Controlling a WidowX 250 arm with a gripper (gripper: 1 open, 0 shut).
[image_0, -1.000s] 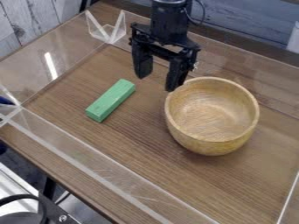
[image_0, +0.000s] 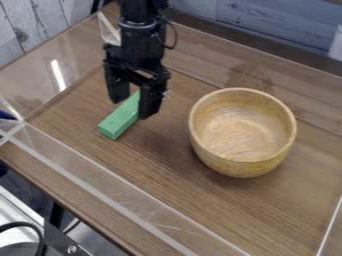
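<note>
The black gripper (image_0: 134, 88) hangs from the arm at the upper middle, its fingers over the upper end of a green rectangular block (image_0: 116, 122) lying on the wooden table. Whether the fingers touch the block, and how far they stand apart, is hard to tell.
A large round wooden bowl (image_0: 242, 135) sits to the right of the gripper. A small whitish object at the top is partly behind the arm. The left and front of the table (image_0: 160, 210) are largely clear, and table edges show at the left and top.
The arm and gripper have moved left, away from beside the bowl to over the green block. The block and bowl look unmoved.
</note>
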